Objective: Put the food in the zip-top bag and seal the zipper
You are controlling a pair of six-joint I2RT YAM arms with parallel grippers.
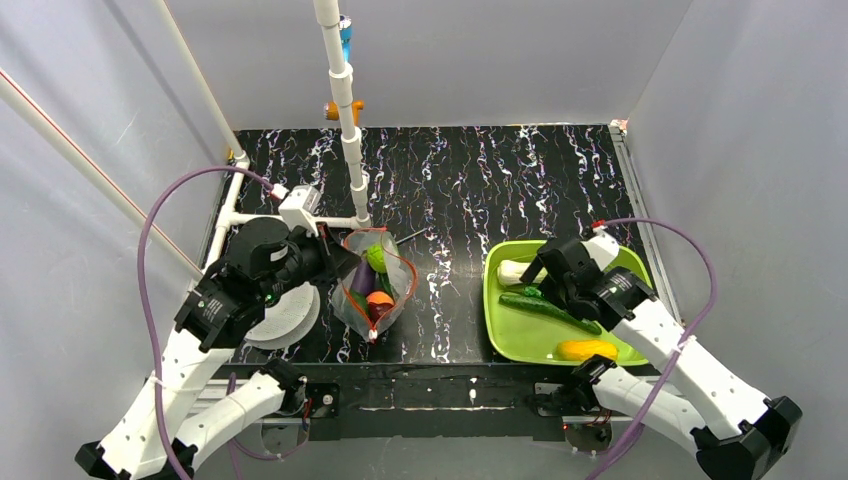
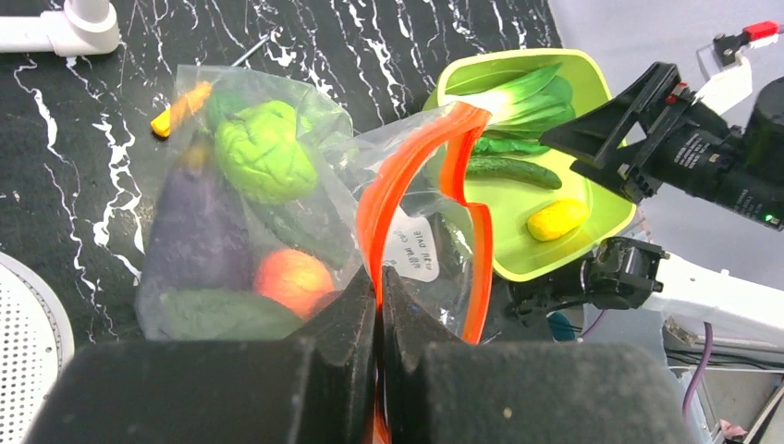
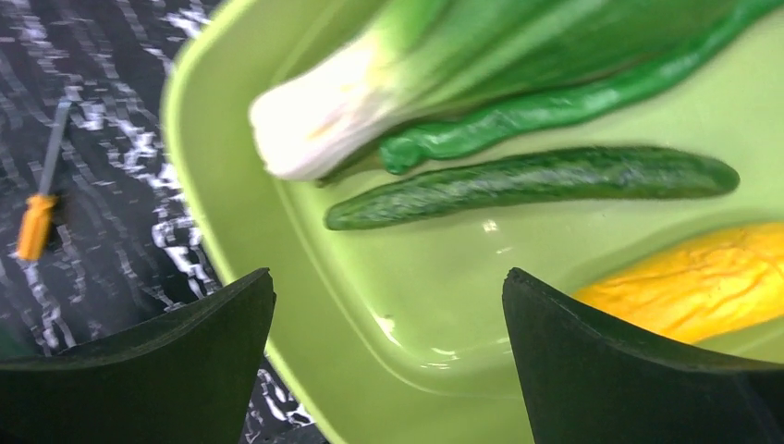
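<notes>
A clear zip top bag (image 1: 392,308) with an orange zipper rim stands on the black counter. Inside it show an eggplant (image 2: 203,217), a green pepper-like vegetable (image 2: 266,151) and a round orange-red item (image 2: 294,280). My left gripper is shut on the bag's orange rim, its fingers pressed together with the strip between them. My right gripper stands open over the green tray (image 1: 508,338), nothing between its fingers. In the tray lie a leek (image 3: 324,111), a long green pepper (image 3: 518,128), a cucumber (image 3: 536,180) and a yellow vegetable (image 3: 703,282).
White perforated plates (image 1: 288,318) lie left of the bag, close by. A screwdriver with an orange handle (image 3: 35,227) rests just behind the bag. A white pipe frame (image 1: 352,160) rises behind the bag. The counter's middle is clear.
</notes>
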